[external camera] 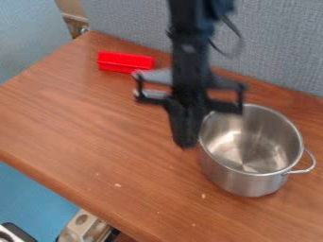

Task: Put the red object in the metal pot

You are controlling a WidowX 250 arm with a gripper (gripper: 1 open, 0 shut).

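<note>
The red object (124, 61), a small bright block, lies on the wooden table near its back left. On the right side stands the metal pot (252, 151), upright, with its empty inside visible and a looped handle on its right. My dark gripper (184, 140) is blurred and hangs above the table, its lower tip beside the pot's left rim in the picture. The arm covers the pot's left handle. Nothing held can be made out at the gripper, and the blur hides how its fingers stand. The red object is well away to its left.
Bare wooden table (101, 132) spreads across the left and front. A grey wall (284, 47) closes off the back. At the lower left, a metal bracket (83, 229) sits at the table's edge beside a blue surface (32, 198).
</note>
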